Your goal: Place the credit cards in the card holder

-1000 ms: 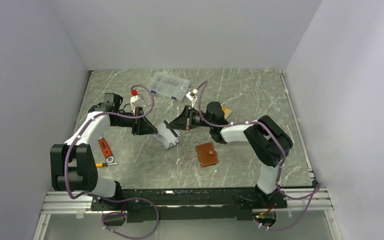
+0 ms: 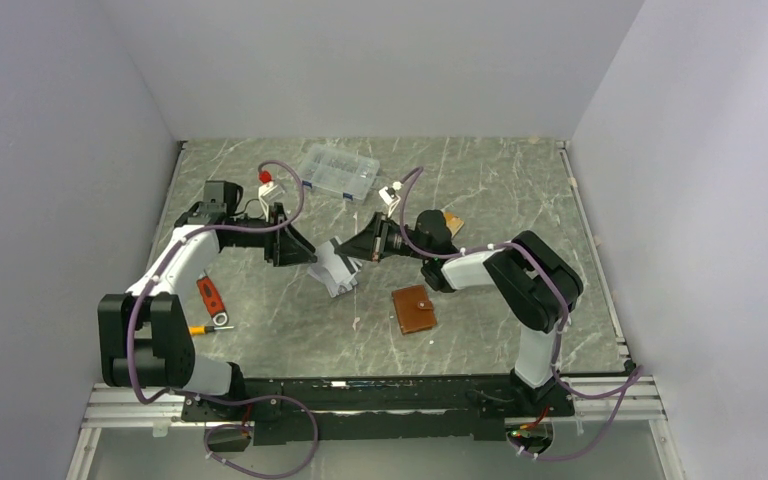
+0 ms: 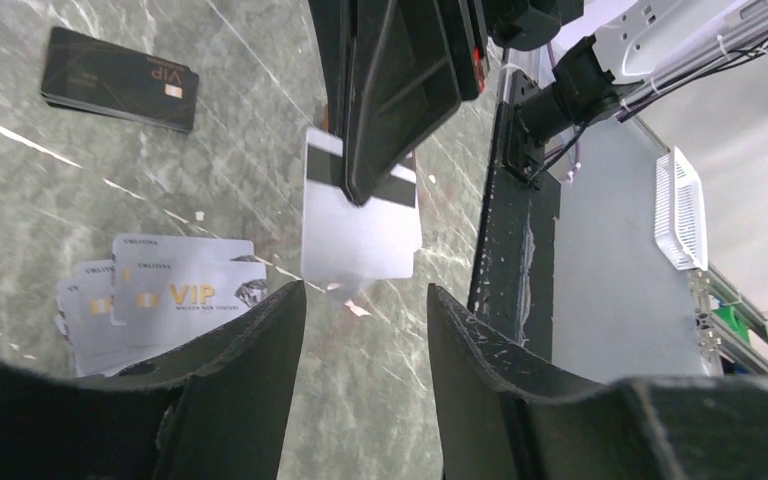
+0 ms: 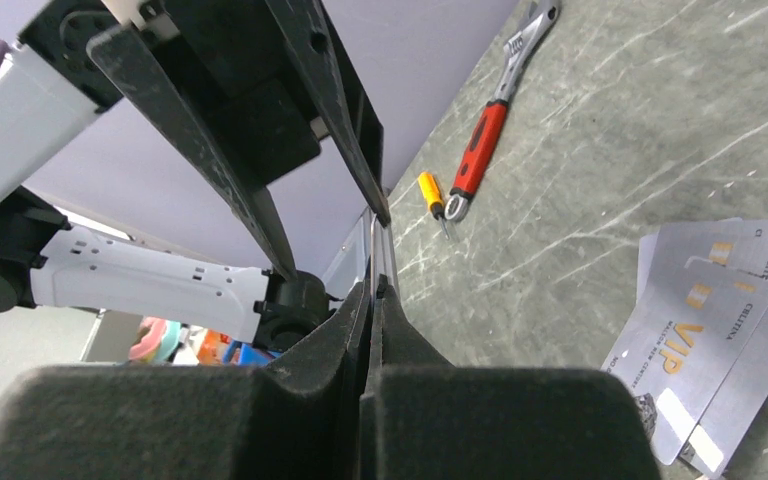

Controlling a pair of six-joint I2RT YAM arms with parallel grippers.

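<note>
A white card with a black stripe is raised in my right gripper [image 2: 345, 250], whose fingers are shut on it, seen edge-on in the right wrist view. My left gripper stands open just short of that card, nothing between its fingers. On the table, white VIP cards [image 3: 185, 285] lie fanned in an overlapping pile [image 4: 700, 340]. A stack of black cards [image 3: 118, 75] lies apart from them. A brown leather card holder [image 2: 410, 312] lies below the right arm in the top view.
A clear compartment box [image 2: 340, 170] sits at the back. A red-handled wrench [image 4: 480, 150] and a yellow screwdriver [image 4: 430, 196] lie at the left. The marble table's back right is clear.
My left gripper has shifted slightly up and toward the back. The right gripper, with the card, has moved only slightly.
</note>
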